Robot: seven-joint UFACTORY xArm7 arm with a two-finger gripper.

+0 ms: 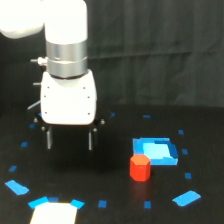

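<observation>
My white gripper (70,140) hangs at the left, its two thin fingers spread well apart and nothing between them. To its right, on the dark surface, stands a red block (140,168) with a hexagonal top. The block is in front of a small blue square tray (173,159) with a pale inside, and overlaps the tray's front left corner in the view. From this single angle I cannot tell whether the two touch. The fingers are clear of both things.
A white object (53,214) is cut off by the bottom edge at the left. Blue tape strips (186,198) and small blue square marks (102,204) are scattered over the dark surface. Between gripper and red block the surface is clear.
</observation>
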